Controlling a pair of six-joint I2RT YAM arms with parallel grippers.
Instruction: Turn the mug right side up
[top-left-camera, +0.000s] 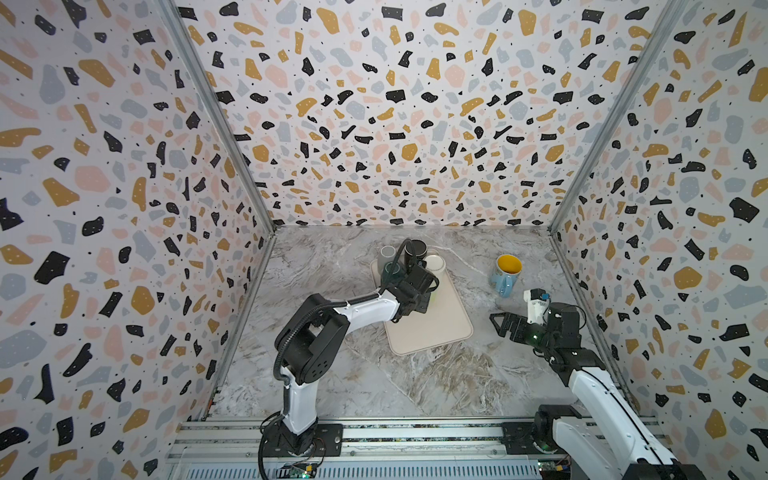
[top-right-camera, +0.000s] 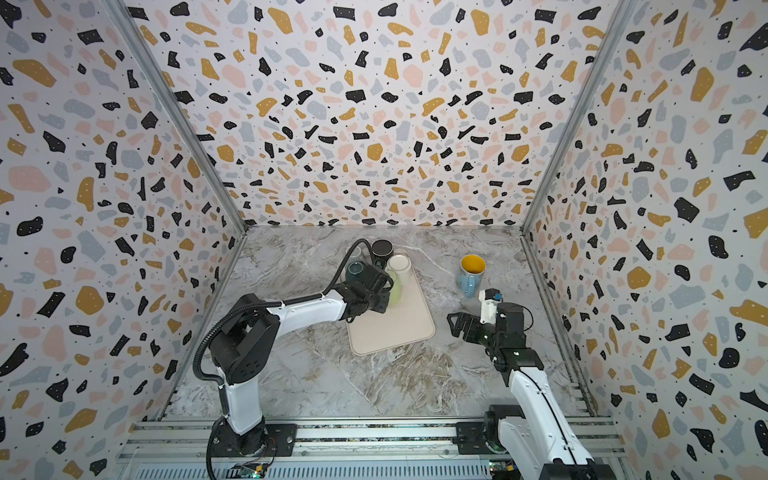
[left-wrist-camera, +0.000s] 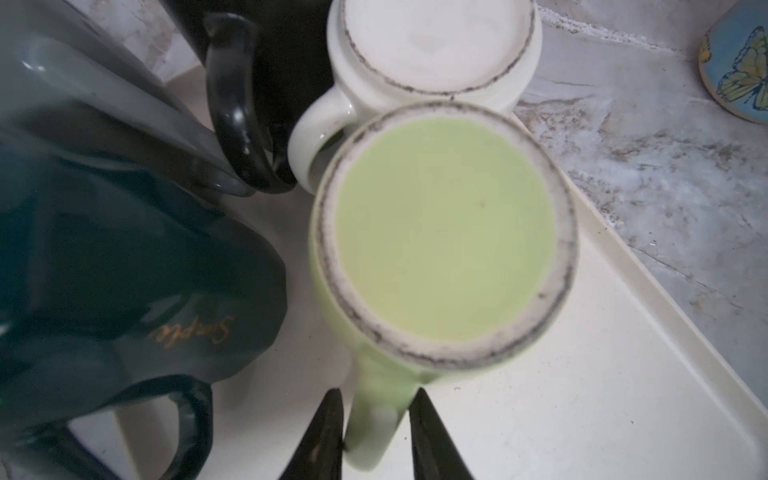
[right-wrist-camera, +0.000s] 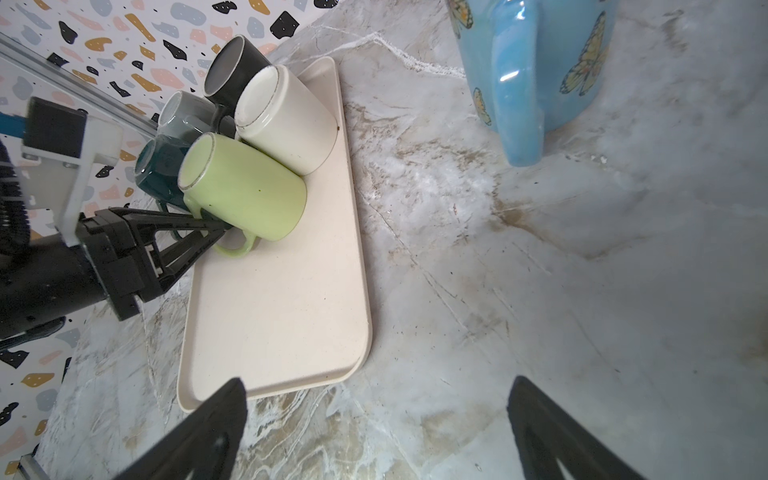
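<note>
The light green mug (left-wrist-camera: 444, 228) is upside down on a cream tray, its base facing up in the left wrist view. Its handle (left-wrist-camera: 376, 424) points toward my left gripper, whose fingers straddle it. The left finger is close against the handle, while a narrow gap shows by the right one, so the fingers look part open. The right wrist view shows the same fingers at the green handle from the side. My right gripper is open above bare marble, nothing between its fingers.
A white upturned mug (right-wrist-camera: 292, 120), a dark teal mug (left-wrist-camera: 160, 296), a black mug (right-wrist-camera: 233, 72) and a grey one crowd the green mug. A blue butterfly mug (right-wrist-camera: 528, 68) stands upright to the right, off the tray. The tray's front half is clear.
</note>
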